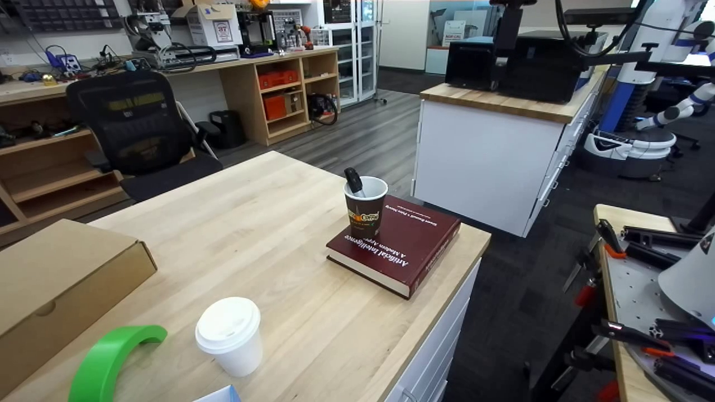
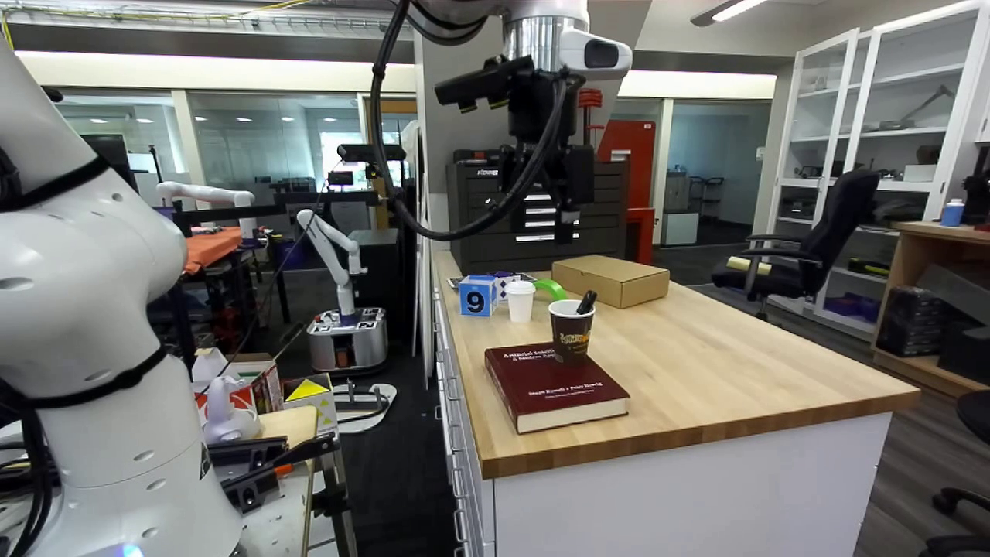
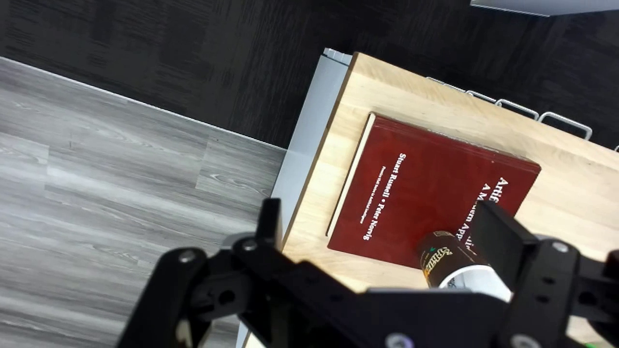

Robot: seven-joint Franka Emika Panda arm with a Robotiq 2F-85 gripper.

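Observation:
High above the table, my gripper stands open, its two black fingers (image 3: 269, 219) wide apart with nothing between them. In exterior view 2 the gripper (image 2: 564, 218) hangs in the air, clear of everything on the table. A dark paper cup (image 1: 365, 218) with a black-capped marker (image 1: 353, 181) in it stands upright on a maroon book (image 1: 402, 244). From the wrist view, the book (image 3: 429, 185) lies below the gap between the fingers; the cup (image 3: 444, 255) is partly covered by the right finger.
A white lidded cup (image 1: 229, 335), a green arch (image 1: 110, 362), a cardboard box (image 1: 67, 274) and a blue number block (image 2: 477, 295) share the wooden table (image 1: 268, 194). Bare tabletop lies left of the book in exterior view 1. The book sits close to the table's edge.

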